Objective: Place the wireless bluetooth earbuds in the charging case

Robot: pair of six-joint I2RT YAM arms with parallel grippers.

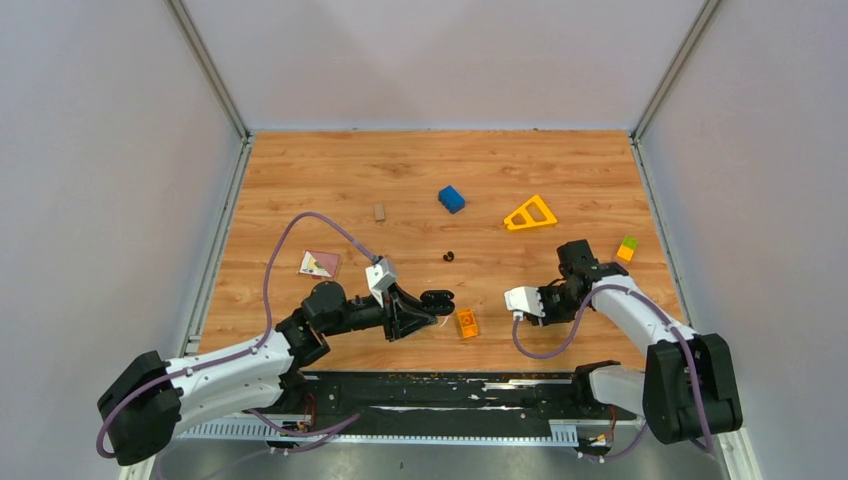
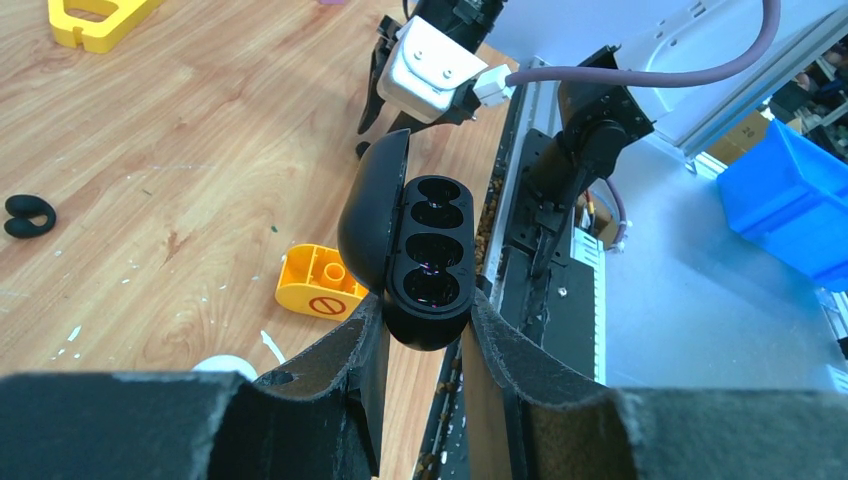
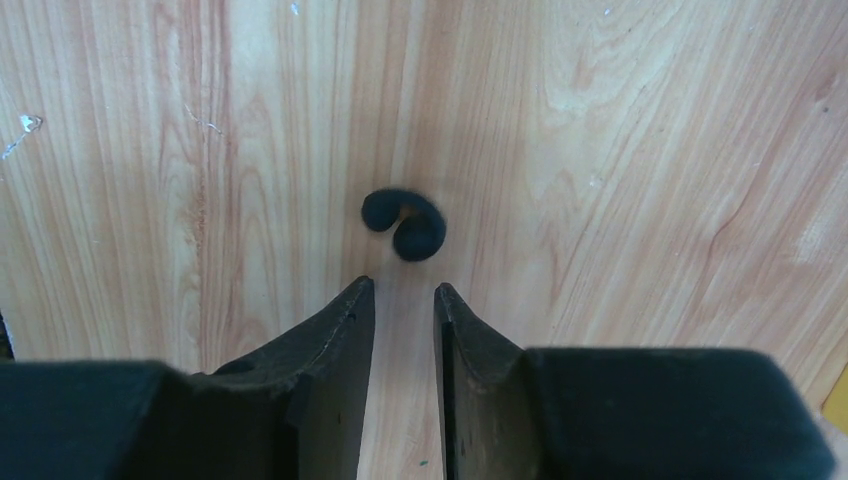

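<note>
My left gripper [image 1: 420,318] is shut on the open black charging case [image 2: 430,262], held upright over the table's front middle, its sockets facing the left wrist camera. A single small black earbud lies on the wood behind it, also seen in the left wrist view [image 2: 30,226]. My right gripper [image 1: 535,312] is low over the table at the right. In its wrist view a small dark curved earbud [image 3: 418,236] lies just ahead of its parted fingertips, with nothing between them.
An orange brick [image 1: 467,322] lies beside the case. A yellow triangle [image 1: 546,215], blue brick [image 1: 451,198], small stacked blocks [image 1: 627,249] and a card [image 1: 314,263] lie around. The back of the table is mostly clear.
</note>
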